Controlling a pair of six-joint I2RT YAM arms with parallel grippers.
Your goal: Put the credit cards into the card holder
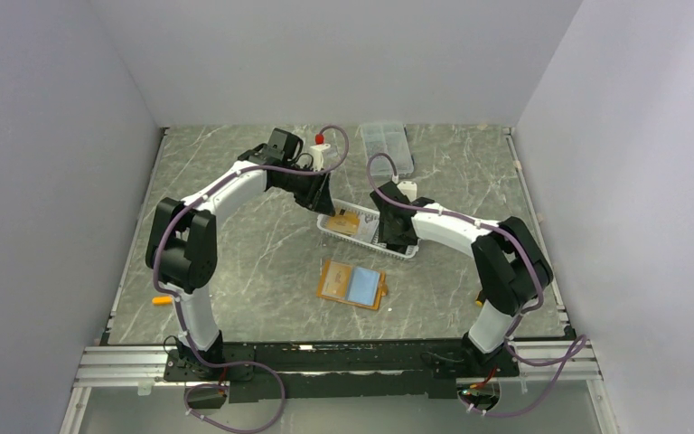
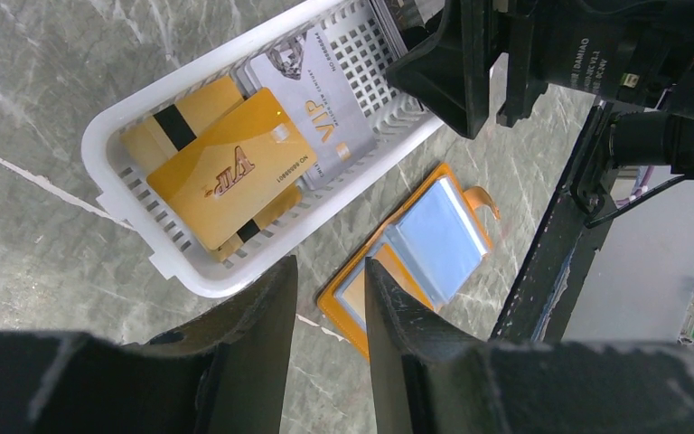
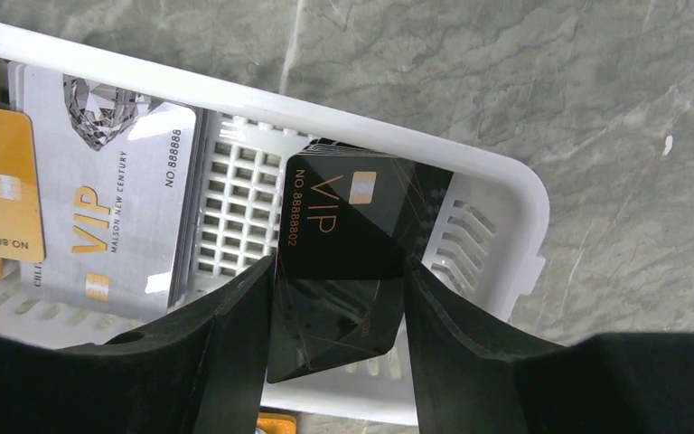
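A white perforated basket (image 1: 325, 223) holds gold cards (image 2: 231, 167), silver VIP cards (image 3: 108, 208) and black VIP cards (image 3: 352, 217) at its right end. My right gripper is down over the black stack, fingers apart at either side of it; whether they grip it is unclear. My left gripper hangs beside the basket's left end, its fingers slightly apart with nothing between them. In front of the basket lies an orange-edged holder (image 1: 351, 284) with gold and light blue panels.
A clear plastic case (image 1: 385, 145) lies at the back. Small orange objects (image 1: 162, 300) lie at the front left. Bare marble table surrounds the basket.
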